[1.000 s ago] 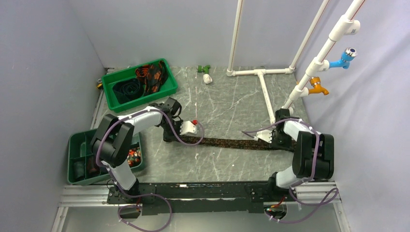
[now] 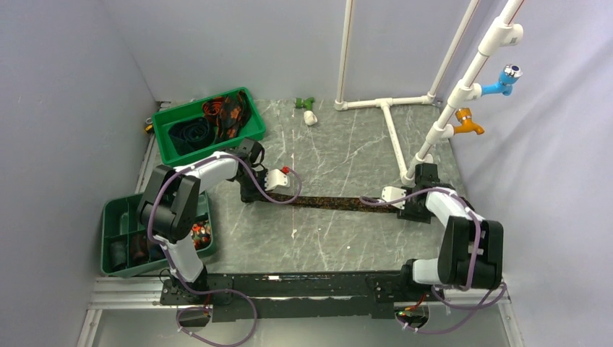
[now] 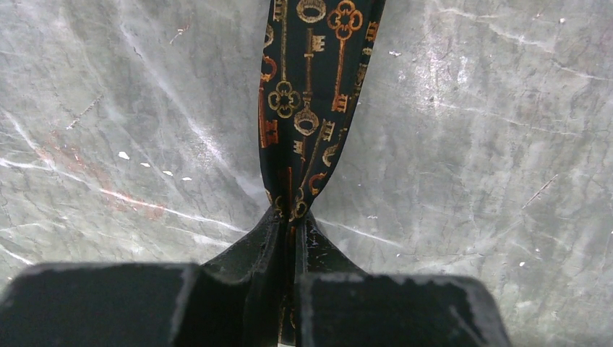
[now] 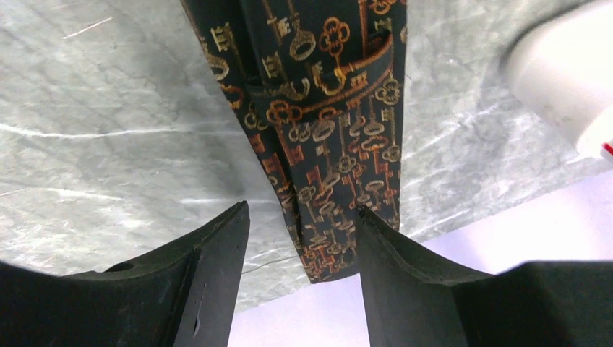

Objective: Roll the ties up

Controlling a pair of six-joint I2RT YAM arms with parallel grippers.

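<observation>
A long black tie (image 2: 329, 203) patterned with gold and orange keys stretches across the table between both arms. In the left wrist view, the tie (image 3: 311, 87) narrows and bunches where my left gripper is shut on it. At the other end my right gripper stands open above the tie, its dark fingers (image 4: 217, 253) on either side. There the tie (image 4: 354, 166) lies in overlapping layers, with a folded edge visible across it; its end reaches the table's edge. From above, the right arm hides much of that end.
A white pipe frame (image 2: 394, 137) with blue and orange taps stands close behind my right gripper. The green bin (image 2: 165, 137) at the back left holds other ties. A compartmented tray (image 2: 155, 267) sits front left. The table's middle front is bare.
My left gripper and the tie have shifted slightly toward the back. The right gripper has moved a little too. The pipe frame slid left over the last second.
</observation>
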